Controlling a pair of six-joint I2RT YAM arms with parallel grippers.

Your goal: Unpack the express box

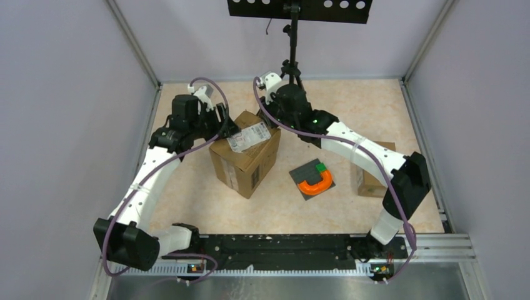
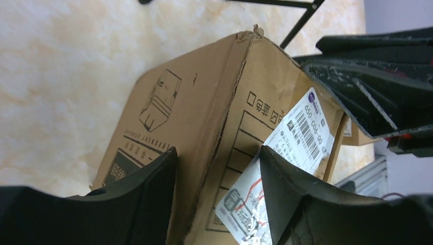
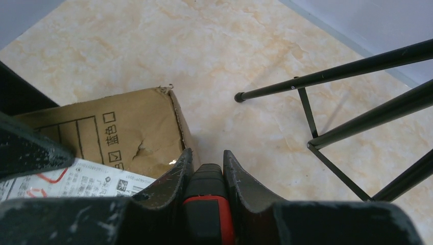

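Note:
A cardboard express box [image 1: 242, 156] stands on the left-middle of the table, turned at an angle, with a white label [image 1: 249, 137] on its top. Over the top-left edge of the box hangs my left gripper [image 1: 235, 124]; in the left wrist view its fingers [image 2: 155, 181] are apart, in front of the box's edge and label. My right gripper is shut on a black-and-red tool [image 3: 207, 201], near the box's back right corner. The tool's tip is hidden.
An orange curved object [image 1: 316, 184] with a green end lies on a dark grey mat [image 1: 304, 170] right of the box. Another cardboard box [image 1: 371, 182] sits at the right, partly behind the right arm. A black stand [image 1: 293, 50] rises at the back.

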